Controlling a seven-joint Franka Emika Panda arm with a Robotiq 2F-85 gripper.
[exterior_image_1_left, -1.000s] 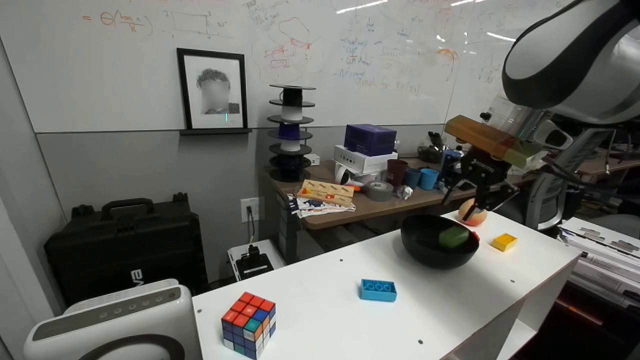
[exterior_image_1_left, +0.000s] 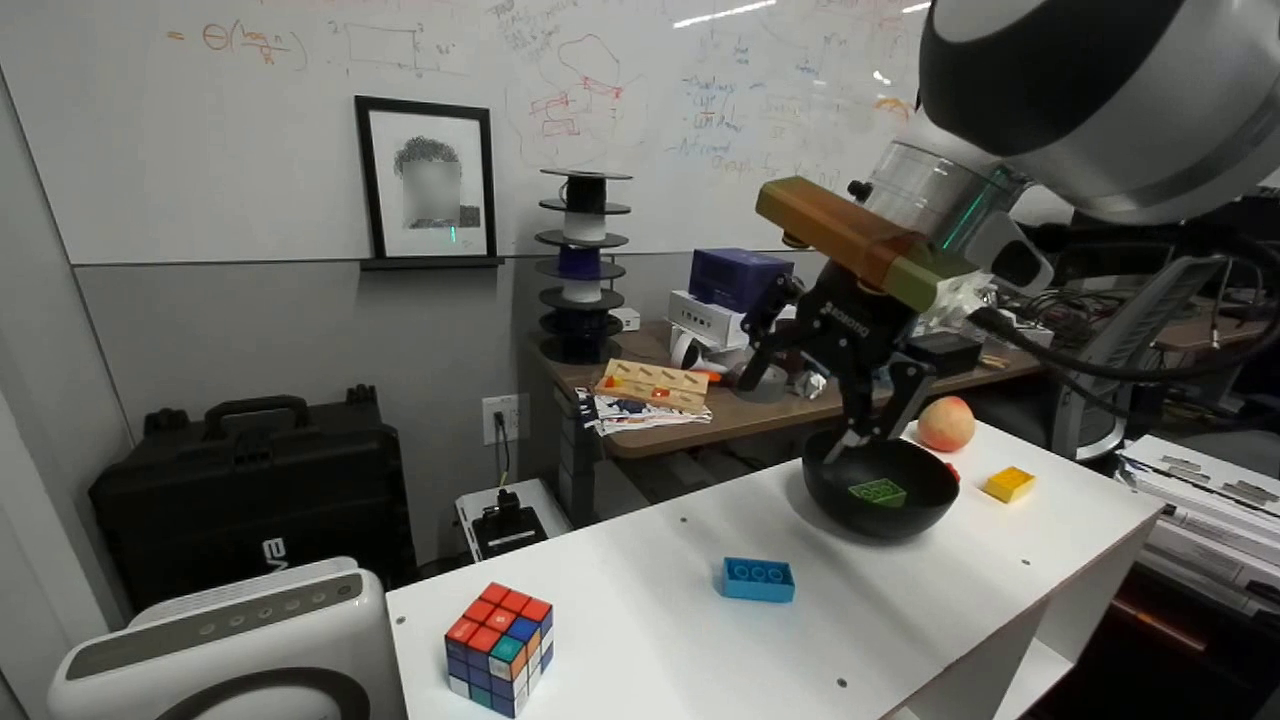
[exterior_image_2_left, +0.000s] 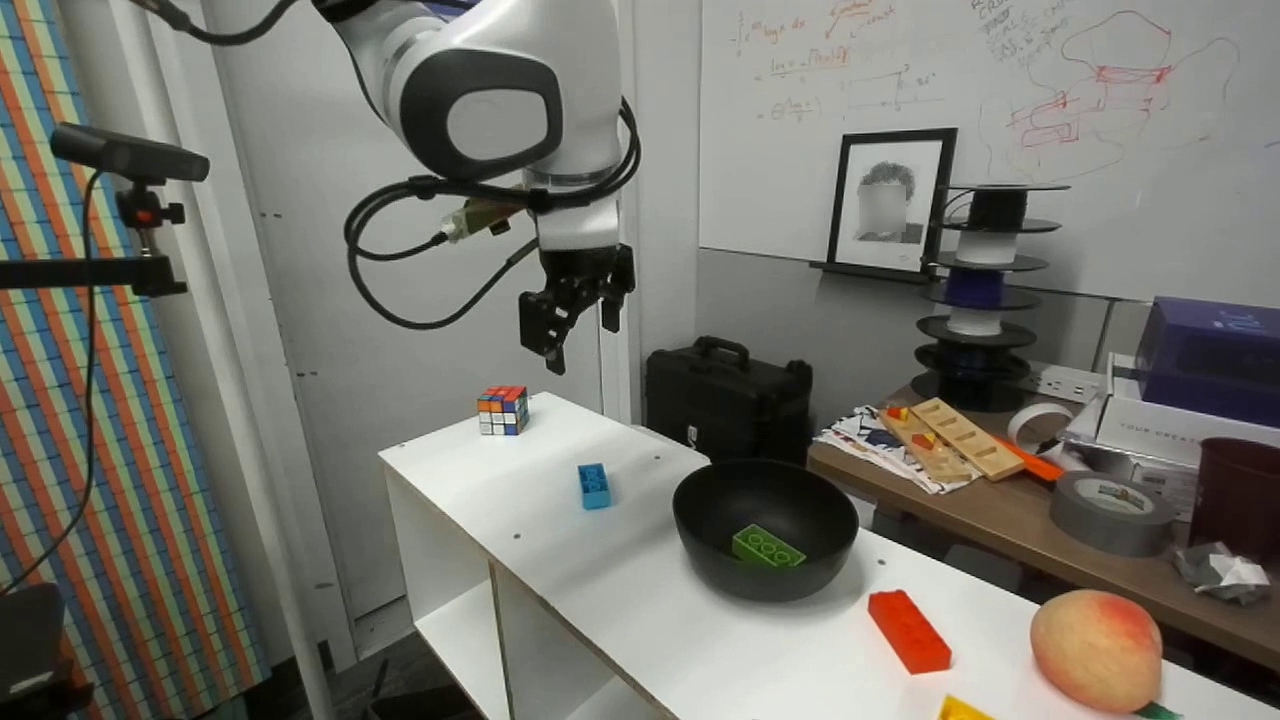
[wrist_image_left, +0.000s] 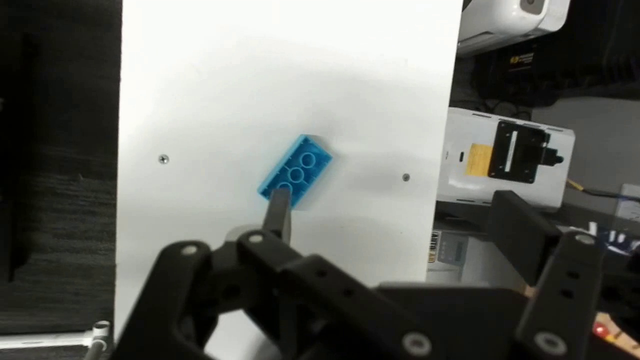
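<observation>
My gripper (exterior_image_1_left: 801, 410) hangs open in the air above the white tabletop, with nothing between its fingers. In the wrist view a blue brick (wrist_image_left: 295, 171) lies on the table with its hollow underside up; one finger (wrist_image_left: 279, 213) overlaps its near end in the picture. That brick (exterior_image_2_left: 594, 486) sits below my gripper (exterior_image_2_left: 584, 342) in exterior view 2, well apart from it. Inside the black bowl (exterior_image_2_left: 764, 588) rests a green brick (exterior_image_2_left: 765, 547).
Beyond the bowl are a red brick (exterior_image_2_left: 909, 631), a yellow brick (exterior_image_1_left: 1009, 484) and a peach (exterior_image_2_left: 1095, 650). A Rubik's cube (exterior_image_1_left: 500, 648) stands at the opposite end. Bare tabletop surrounds the blue brick.
In exterior view 1 the arm has shifted left, and the gripper hangs further left. The green brick in the bowl was blurred and higher; now it lies lower. The blue brick has stayed put.
</observation>
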